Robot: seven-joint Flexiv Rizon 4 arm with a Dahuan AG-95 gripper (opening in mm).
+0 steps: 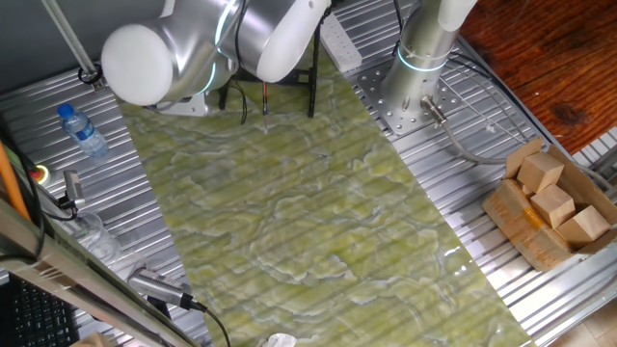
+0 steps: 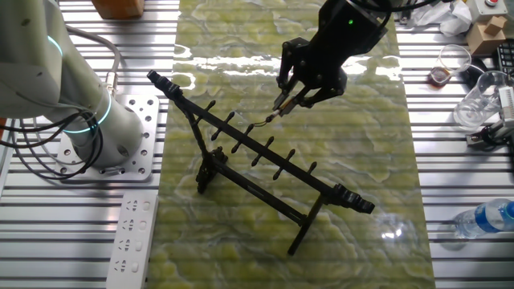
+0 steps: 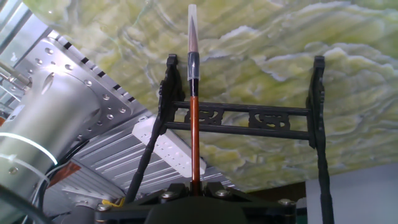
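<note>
A writing brush [image 3: 194, 134] with a red-brown handle and a clear cap over its tip extends from my gripper, which is shut on the handle's end. In exterior view 1 the brush [image 1: 265, 96] hangs tip down below the arm. Its cord loop [image 2: 261, 124] reaches from the fingertips to the top bar of the black rack [image 2: 265, 151], close to one of the pegs. I cannot tell whether the loop is around that peg. The rack [image 3: 249, 130] stands upright, and no other brush shows on it.
A white power strip [image 2: 132, 241] lies beside the rack, near the robot base [image 1: 405, 101]. The green marbled mat [image 1: 289, 212] is mostly clear. At its sides are a water bottle [image 1: 84, 131] and a cardboard box [image 1: 521, 226] of wooden blocks.
</note>
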